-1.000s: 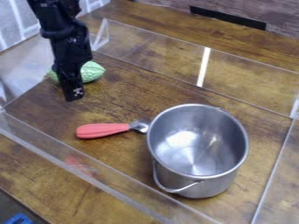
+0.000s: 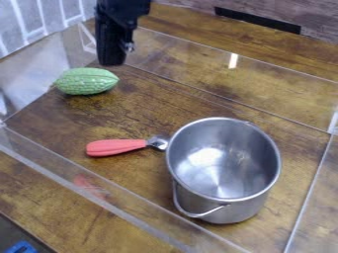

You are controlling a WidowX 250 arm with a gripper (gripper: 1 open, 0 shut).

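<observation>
My gripper (image 2: 114, 51) hangs at the top left, dark and partly cut off by the frame's top, above and a little right of a pale green bitter melon (image 2: 85, 81). It looks shut, with nothing visible between its fingers. A pink-handled utensil (image 2: 119, 147) with a metal end lies in the middle-left of the wooden surface. A steel pot (image 2: 222, 169) stands at the right front, its wire handle hanging down.
Clear plastic walls (image 2: 79, 193) border the work area. Bare wood (image 2: 199, 89) fills the middle and back. A blue object (image 2: 19, 246) sits at the lower left corner, outside the walls.
My gripper has risen and moved slightly right, away from the melon, which it partly hid before. The pot and utensil have not moved.
</observation>
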